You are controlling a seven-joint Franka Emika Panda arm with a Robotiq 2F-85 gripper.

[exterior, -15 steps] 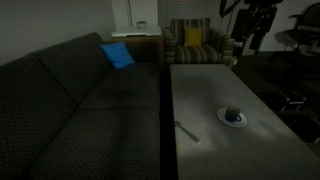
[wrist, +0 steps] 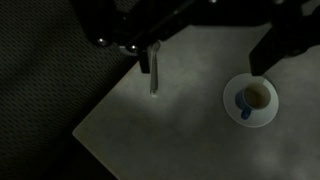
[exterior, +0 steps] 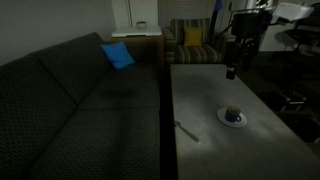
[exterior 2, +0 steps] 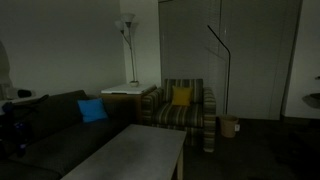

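Observation:
My gripper (exterior: 231, 72) hangs above the far right part of the grey table (exterior: 200, 92), over bare surface beyond the cup. In the wrist view its dark fingers stand wide apart, open, with nothing held between them. A blue cup (wrist: 257, 95) with a brownish inside sits upright on a white saucer (wrist: 262, 119), lying below and close to the right finger in that view. Nearer the sofa side lies a thin spoon-like utensil (exterior: 187, 132); its upper end in the wrist view is partly covered by the left finger.
A dark sofa (exterior: 110, 105) runs along the table's left side. Behind the table is a striped armchair (exterior 2: 180, 118) with a yellow cushion (exterior 2: 181, 96).
The arm has come lower and reaches further over the table, its gripper now nearer the tabletop. Cup, saucer and utensil have stayed where they were.

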